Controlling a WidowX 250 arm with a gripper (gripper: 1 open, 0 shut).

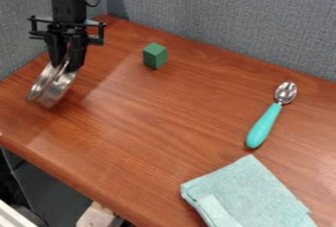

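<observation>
My black gripper (63, 56) is at the left end of the wooden table (171, 123), over a shiny steel pot or bowl (50, 85) that is tilted steeply onto its side. My fingertips are at the pot's upper part; whether they are shut on it is hard to tell.
A green block (155, 56) sits toward the back. A spoon with a teal handle (266, 120) lies on the right, and a pale blue cloth (250, 197) lies at the front right. The middle of the table is clear. Grey padded walls border the back and left.
</observation>
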